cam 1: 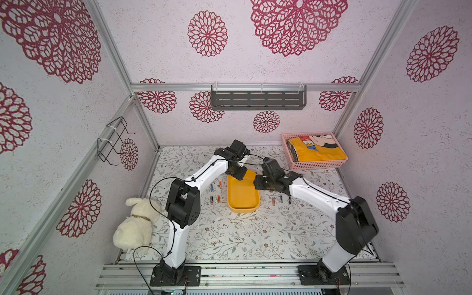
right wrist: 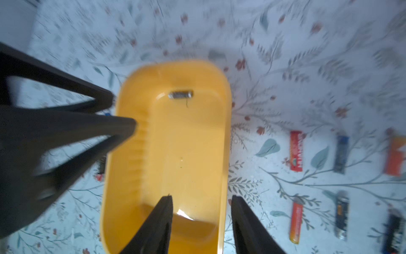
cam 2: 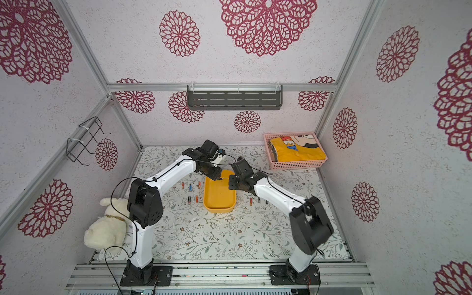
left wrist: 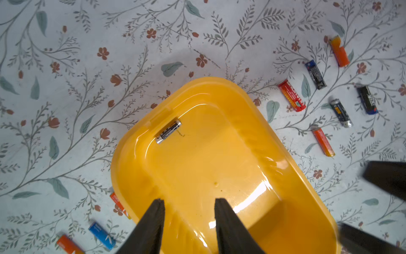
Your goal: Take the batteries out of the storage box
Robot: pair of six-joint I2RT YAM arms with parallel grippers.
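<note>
The yellow storage box (cam 1: 243, 210) stands in the middle of the table. One black-and-silver battery lies inside it, against the far end wall; the right wrist view shows the same battery (right wrist: 180, 94), blurred. My left gripper is over the box, its fingers parted and empty, the battery lying clear of them. My right gripper hangs over the box's right side wall, also with parted, empty fingers. In the top left view the left gripper (cam 1: 244, 178) hides the far end of the box, while the right gripper (cam 1: 256, 183) covers part of its right rim.
Several batteries lie on the table right of the box, among them a red one (right wrist: 296, 151). More lie to the left, including a blue one (cam 1: 212, 187). A pink basket (cam 1: 314, 165) stands back right, a white plush toy (cam 1: 132, 232) front left. The front table is otherwise clear.
</note>
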